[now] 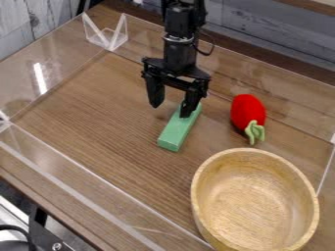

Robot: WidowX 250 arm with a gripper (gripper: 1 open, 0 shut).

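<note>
My black gripper (pixel 175 92) hangs over the upper middle of the wooden table, open, with its two fingers spread left and right. The right finger is at the top end of a green rectangular block (pixel 178 128), which lies lengthwise pointing toward the lower left. Whether that finger touches the block is hard to tell. A red plush object (pixel 248 113) with a pale green end lies to the right of the block.
A large tan round bowl (pixel 254 159) takes up the lower right. Clear plastic stands sit at the top left and left edge. A wall runs along the back. The table's left and lower middle are clear.
</note>
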